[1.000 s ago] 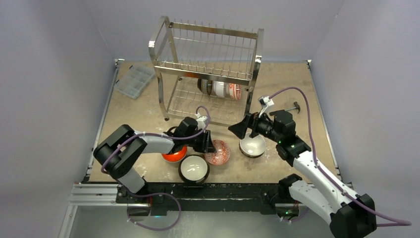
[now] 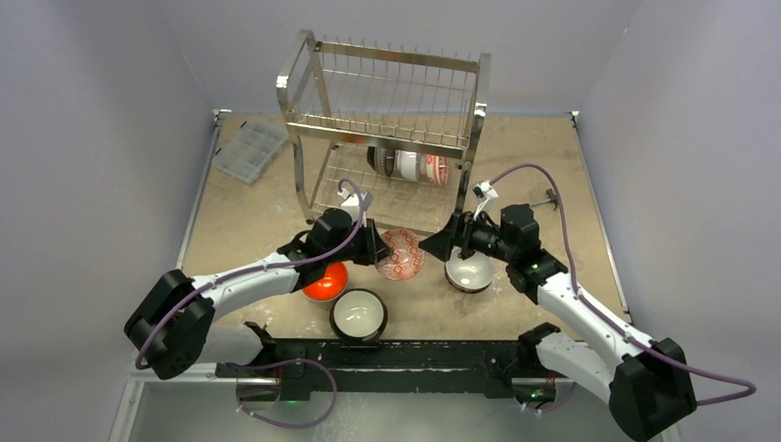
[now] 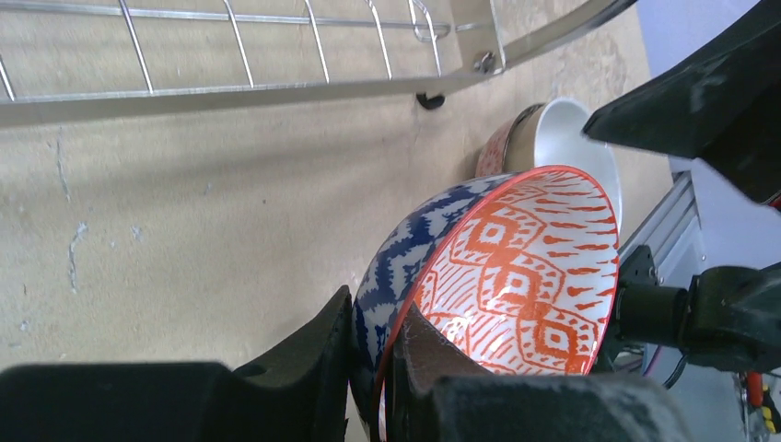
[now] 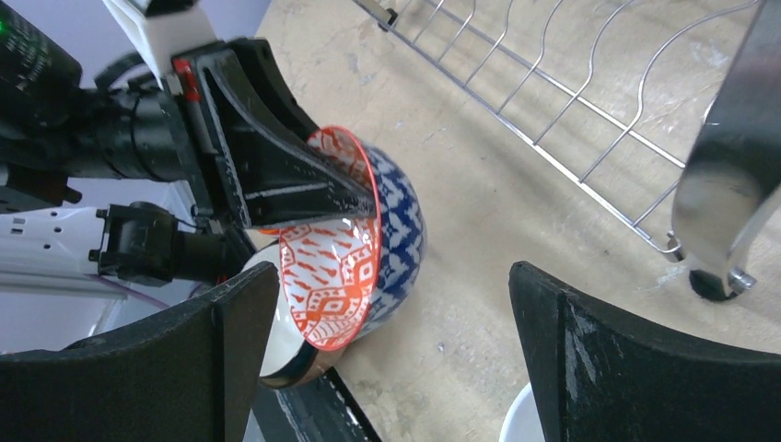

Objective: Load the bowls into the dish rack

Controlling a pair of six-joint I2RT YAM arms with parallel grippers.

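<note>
A bowl with orange pattern inside and blue outside (image 3: 516, 276) is held by its rim, tilted on its side, in my left gripper (image 2: 378, 249), which is shut on it in front of the dish rack (image 2: 387, 129). My right gripper (image 2: 438, 238) stands open just right of that bowl, nothing between its fingers. A white bowl (image 2: 468, 274) sits under the right arm. An orange bowl (image 2: 324, 285) and a dark-rimmed white bowl (image 2: 358, 315) sit at the front left. Several bowls (image 2: 408, 166) stand in the lower rack tier.
A clear plastic organiser box (image 2: 249, 152) lies at the back left, a hammer (image 2: 550, 199) at the right. The rack's metal legs and front rail border a clear strip of table behind the held bowl.
My left arm has moved up toward the rack, carrying the patterned bowl away from the front edge. The right gripper has shifted slightly.
</note>
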